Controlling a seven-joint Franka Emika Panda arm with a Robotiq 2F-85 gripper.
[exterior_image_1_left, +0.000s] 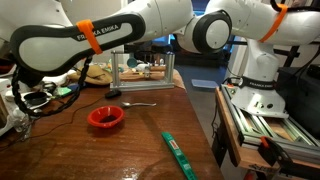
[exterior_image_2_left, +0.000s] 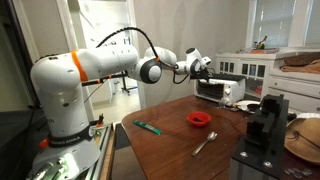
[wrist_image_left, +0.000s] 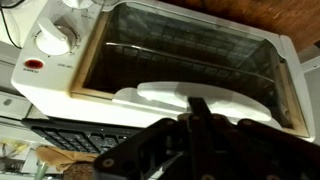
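Note:
A white toaster oven (exterior_image_2_left: 207, 88) stands at the far end of the table, with my gripper (exterior_image_2_left: 203, 75) close to its front top. In the wrist view, the oven's dark glass door (wrist_image_left: 190, 62) and long white handle (wrist_image_left: 205, 98) lie ahead of me. My gripper overlaps the handle in that view; whether it touches cannot be told. The dark fingers are together, and nothing shows between them. A white knob (wrist_image_left: 54, 40) sits beside the door. In exterior view 1 the gripper is not clearly visible.
A red bowl (exterior_image_1_left: 106, 117), a spoon (exterior_image_1_left: 139, 104) and a green object (exterior_image_1_left: 178, 155) lie on the brown table. A black rack (exterior_image_2_left: 262, 130) stands at its side. Much of the tabletop between the bowl and green object is clear.

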